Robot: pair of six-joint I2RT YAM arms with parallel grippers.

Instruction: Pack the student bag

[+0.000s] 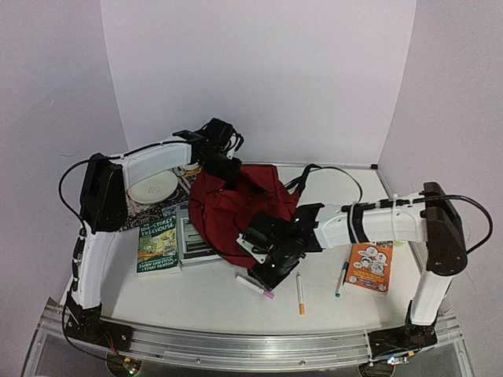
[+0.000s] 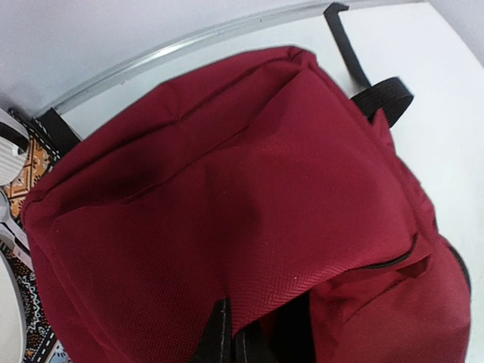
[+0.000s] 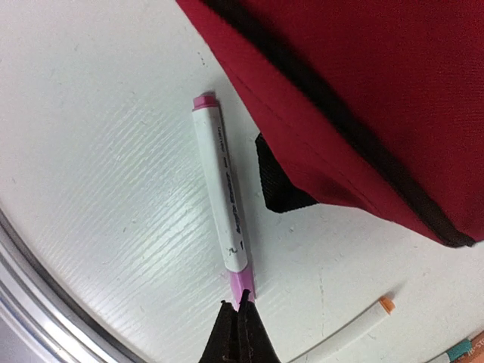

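The red bag (image 1: 244,212) lies in the middle of the table, its mouth partly open. In the left wrist view its cloth (image 2: 249,204) runs down in folds to my left gripper, which is shut on the edge of the opening. A white marker with a pink cap (image 3: 221,189) rests flat on the table beside the bag. Over the capped end stands my right gripper, its fingertips together and no object visible between them. An orange-ended marker (image 1: 300,294) and a teal-ended marker (image 1: 342,279) lie farther right.
A green Treehouse book (image 1: 159,245) and a grey-framed item (image 1: 192,239) lie left of the bag, with a white plate (image 1: 153,188) behind. An orange book (image 1: 369,265) is at the right. Clear table (image 1: 196,294) shows along the front.
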